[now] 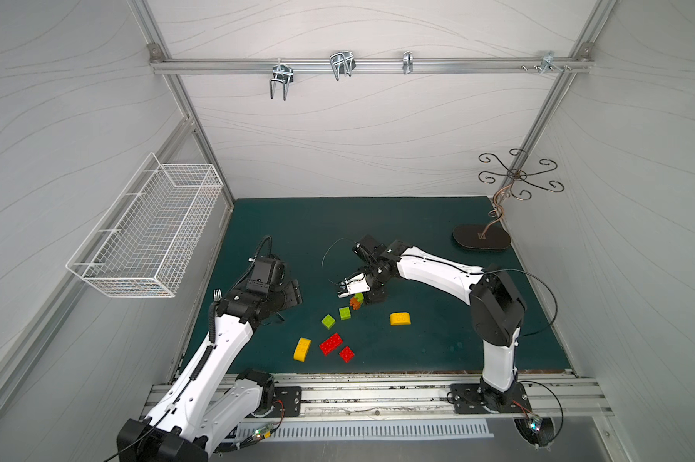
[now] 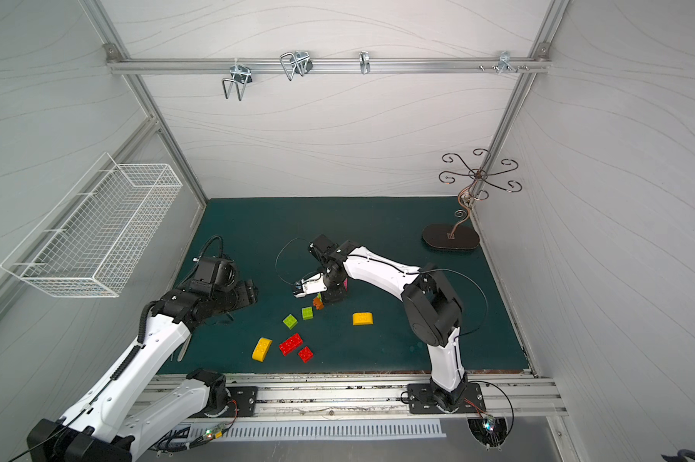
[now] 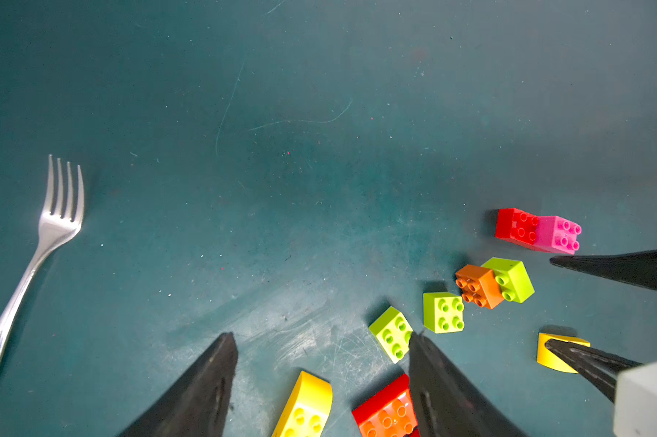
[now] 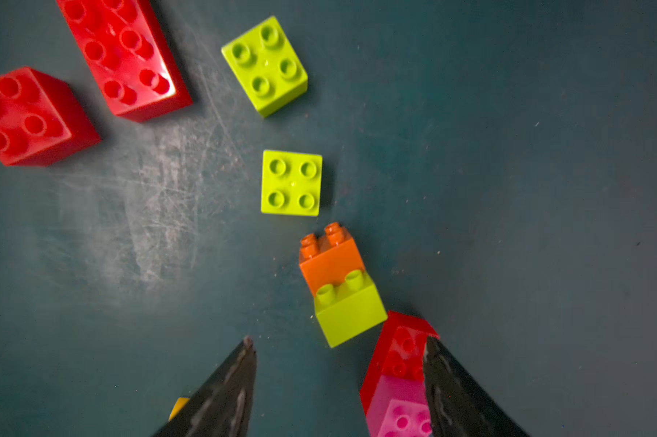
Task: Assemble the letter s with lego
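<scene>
In the right wrist view, an orange brick and a green brick sit pressed together on the table, just beyond the tips of my right gripper, which is open. Close by, a red brick touches a pink brick, beside one right finger. Two loose green bricks, one square-on and one turned, lie apart from that pair. My left gripper hangs over the left of the table, its fingers apart and empty.
Near the front lie a long red brick, a small red brick and a yellow brick. Another yellow brick lies to the right. A fork rests at far left. The back of the table is clear except for a curly metal stand at the right.
</scene>
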